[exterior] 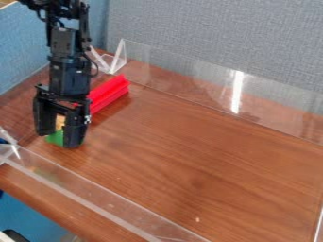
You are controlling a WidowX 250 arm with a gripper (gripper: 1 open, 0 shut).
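The black gripper (pixel 60 129) is lowered at the left of the wooden surface, its fingers around a green object (pixel 53 138) with a yellow part mostly hidden behind them. Whether the fingers touch it I cannot tell. A red elongated object (pixel 110 93) lies just behind and to the right of the gripper.
Clear plastic walls (pixel 237 87) edge the wooden surface (pixel 202 161). The middle and right of the surface are clear. A blue area (pixel 25 217) shows beyond the near left edge.
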